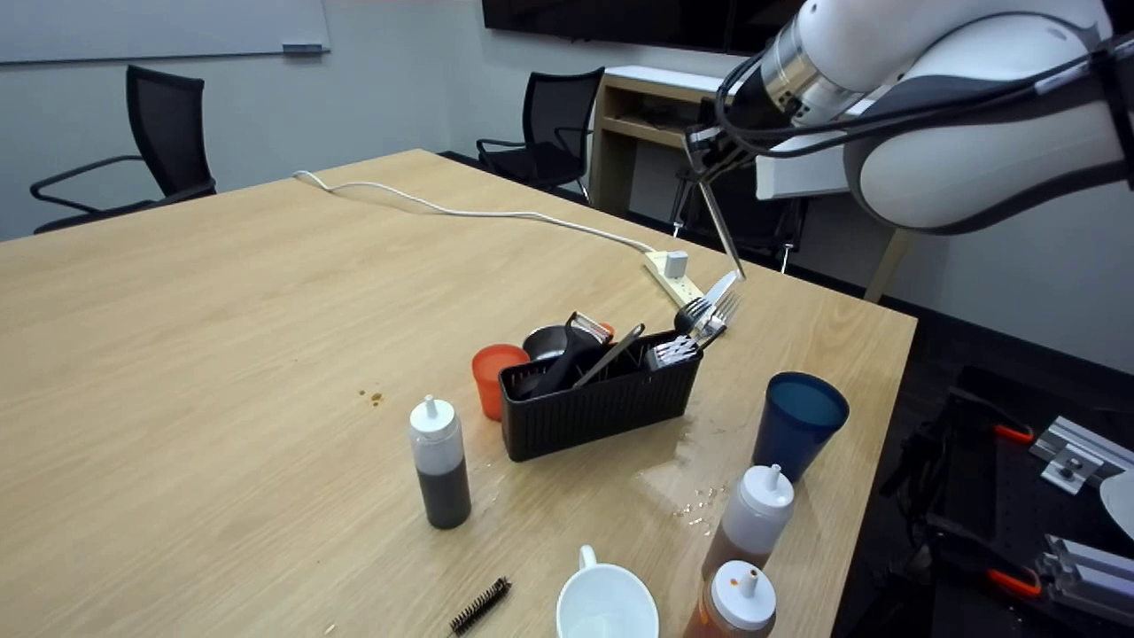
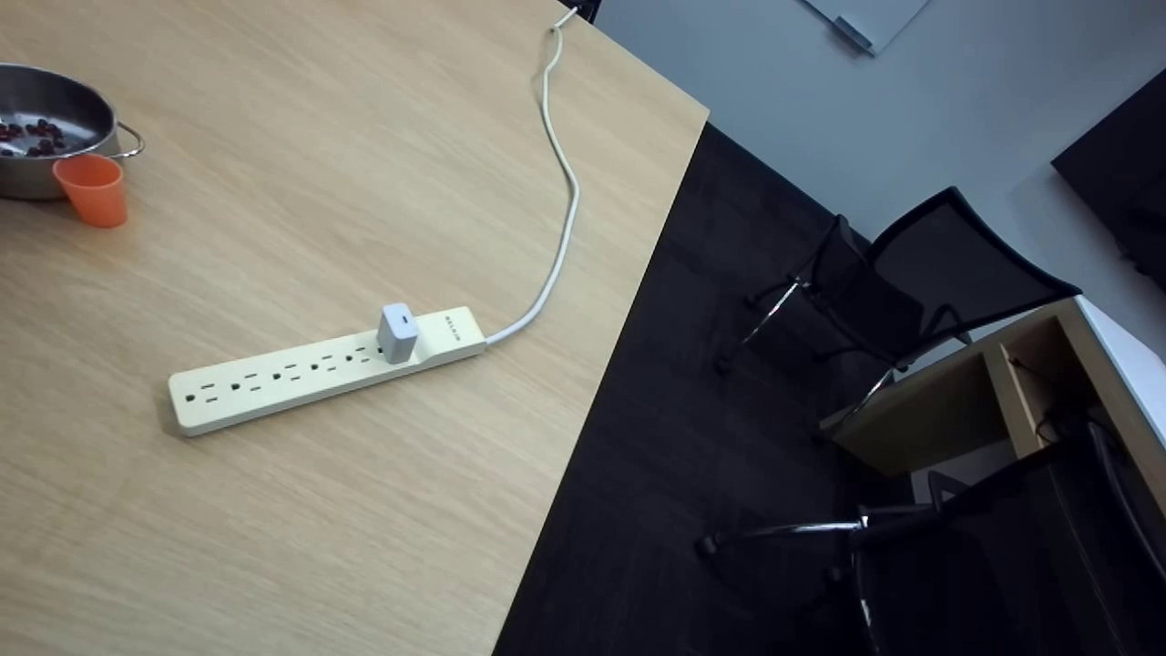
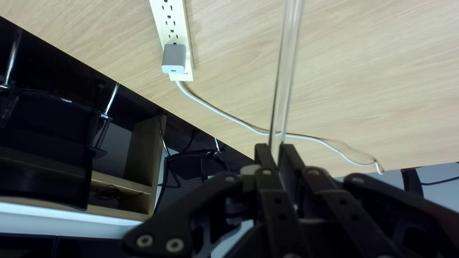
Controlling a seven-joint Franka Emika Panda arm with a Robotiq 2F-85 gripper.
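Observation:
My gripper is shut on a thin, straight, shiny rod [image 3: 287,64]. In the wrist view the rod runs up and out of the frame from between the fingertips. From exterior view 1, the gripper [image 1: 698,158] hangs high above the right side of the table, and the rod [image 1: 723,229] slants down from it. The rod's lower end appears above the forks and knife [image 1: 723,288] in the black utensil basket [image 1: 595,424]; how far apart they are I cannot tell. Exterior view 2 shows neither gripper nor rod.
A power strip [image 2: 273,383] with a plugged-in adapter [image 2: 398,333] lies behind the basket. Around the basket stand a red cup [image 1: 495,367], a blue cup [image 1: 797,420], squeeze bottles and a white mug [image 1: 607,604]. The table's left side is largely clear.

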